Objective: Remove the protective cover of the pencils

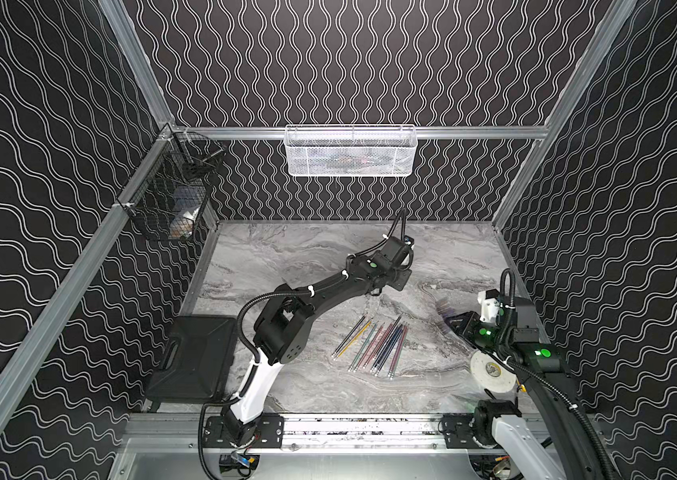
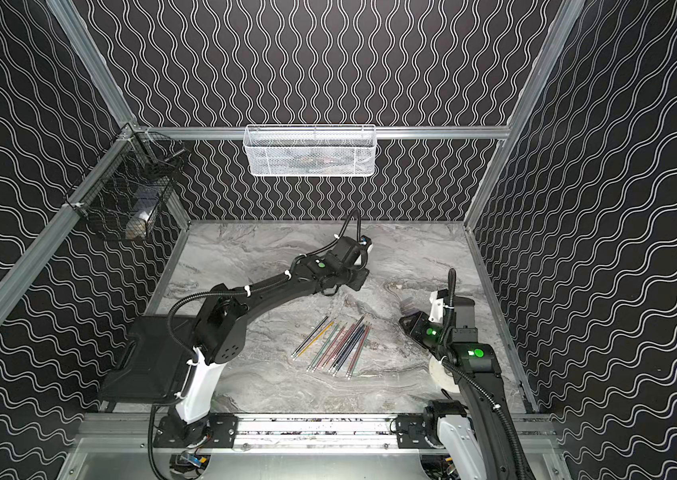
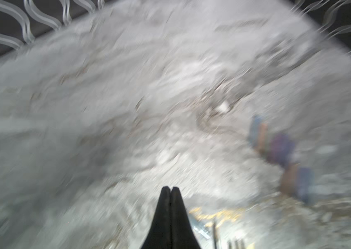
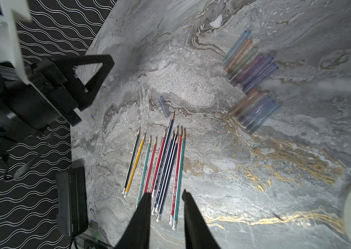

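Observation:
Several bare pencils (image 4: 163,170) lie in a fanned row on the marble table, also seen in the top left view (image 1: 370,344). Translucent coloured covers lie loose to their right, blurred in the left wrist view (image 3: 279,149); one small clear piece lies beside the pencil tips. My left gripper is shut, nothing visible between its fingers, raised behind the pencils. My right gripper is part open to the right of the pencils, nothing seen between its fingers.
A black case (image 1: 190,352) lies at front left. A white roll (image 1: 488,372) sits under the right arm. Mesh baskets (image 1: 350,156) hang on the back and left. The back of the table is clear.

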